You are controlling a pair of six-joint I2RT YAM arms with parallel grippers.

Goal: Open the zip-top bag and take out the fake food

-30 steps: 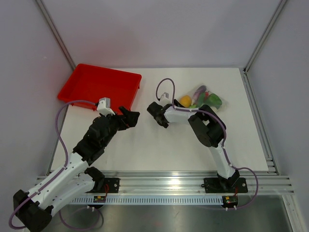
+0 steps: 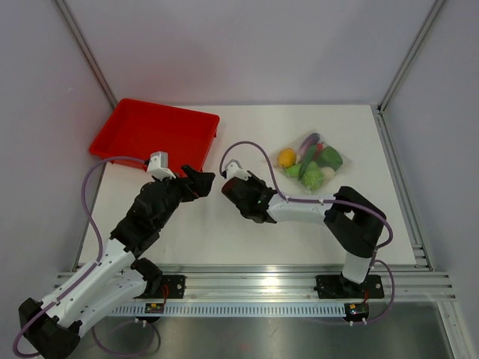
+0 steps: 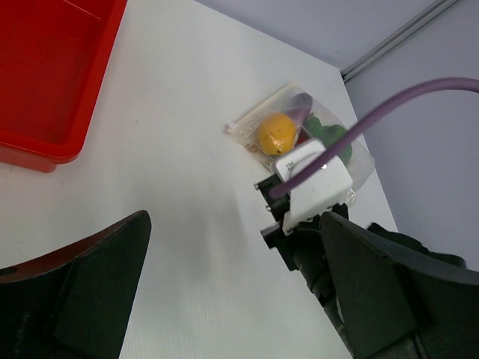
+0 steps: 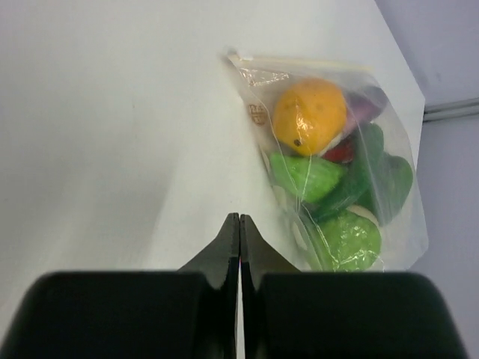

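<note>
At the table's right side lies the clear zip top bag [image 4: 258, 93], with fake food visible through the plastic. Inside are an orange piece [image 4: 308, 116], a purple one [image 4: 365, 105], a bit of red and several green pieces [image 4: 350, 239]. Whether the zip edge is parted, I cannot tell. My right gripper is shut, nothing showing between its fingers; it is off the bag, to its left and nearer the front. My left gripper stands open and empty, facing the right gripper across a small gap near mid-table.
A red bin [image 2: 153, 134] occupies the back left, its inside empty as far as it shows. The white table [image 2: 224, 239] is bare in front and between bin and bag. Grey walls [image 2: 239, 52] bound the back and sides.
The right gripper has drawn leftward and toward the front, away from the bag, uncovering more of it. The left arm has barely shifted, and the bag stays about where it was.
</note>
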